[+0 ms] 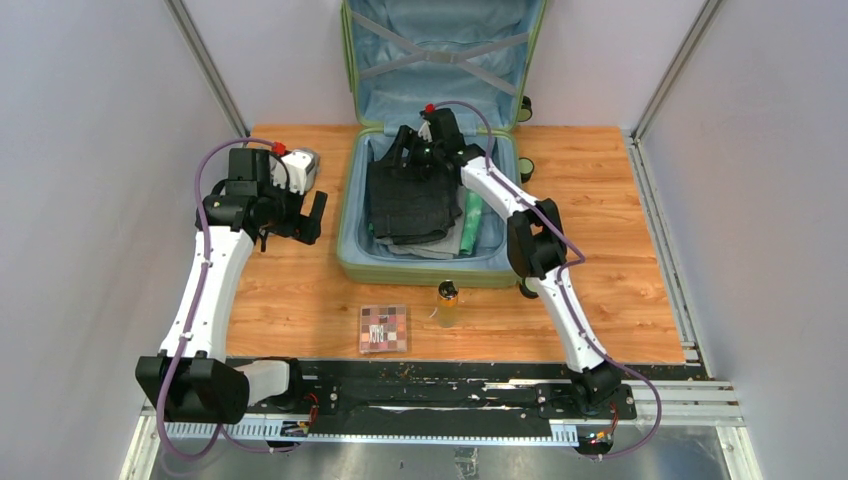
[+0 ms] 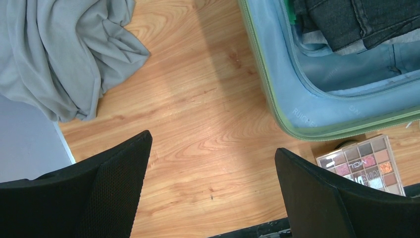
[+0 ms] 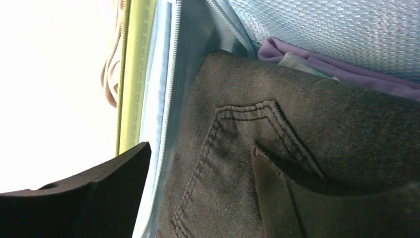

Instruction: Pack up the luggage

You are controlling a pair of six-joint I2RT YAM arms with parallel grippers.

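Observation:
The open suitcase [image 1: 352,240] stands at the table's back middle, holding folded dark jeans [image 1: 408,205], grey cloth and something green. My right gripper [image 1: 408,148] is down on the jeans at their far side; in the right wrist view its part-open fingers [image 3: 109,193] straddle the jeans' back pocket, with purple cloth [image 3: 337,64] beyond. My left gripper [image 1: 308,222] stands open and empty left of the suitcase. A grey cloth [image 2: 74,54] lies beside it on the table.
A palette [image 1: 382,328] and an orange-topped bottle [image 1: 446,308] lie at the front. The front left and right of the table are mostly clear. The suitcase lid [image 1: 440,30] stands raised behind.

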